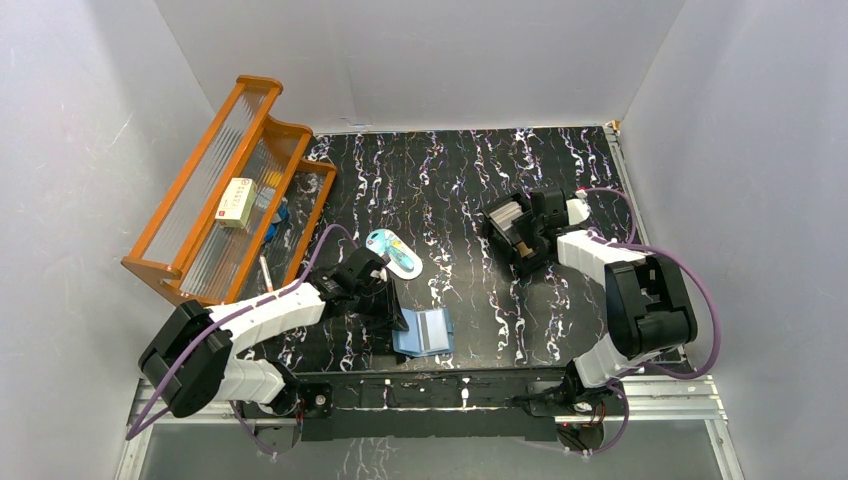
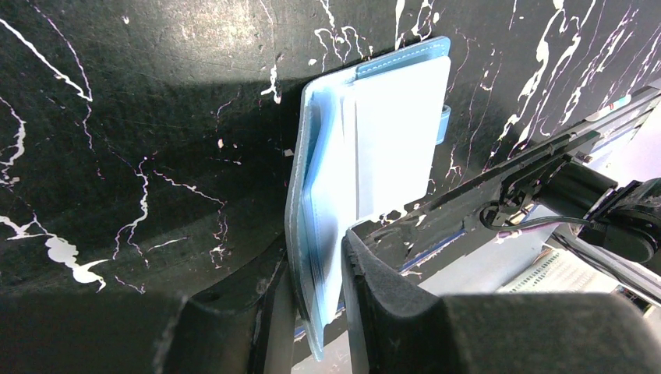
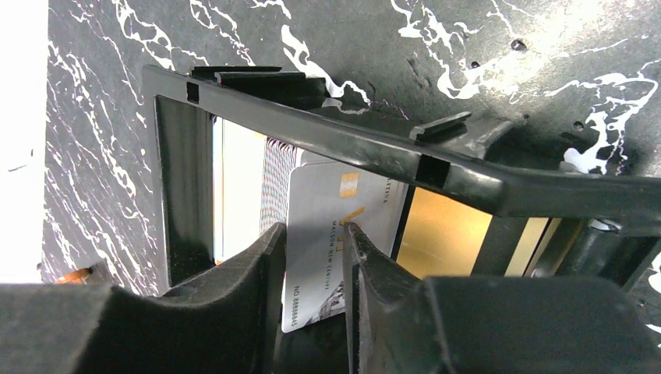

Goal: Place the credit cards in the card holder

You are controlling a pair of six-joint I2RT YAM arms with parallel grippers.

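The light-blue card holder (image 1: 433, 332) lies opened out near the table's front edge. In the left wrist view its folded cover (image 2: 318, 210) fills the space between the fingers, and my left gripper is part open around it. Pale inner panels (image 2: 399, 128) face up. At the right, a black rack (image 3: 374, 160) holds several cards. My right gripper is open at the silver-grey card (image 3: 319, 191), which shows between and beyond the fingertips; whether both touch it I cannot tell. Striped and pale cards (image 3: 240, 183) stand left of it, a yellow card (image 3: 440, 234) right.
A wooden shelf (image 1: 270, 125) with clear panels and a small box (image 1: 237, 202) stands at the left. Between shelf and rack lies a white-and-blue package (image 1: 396, 253). The table's back edge is clear.
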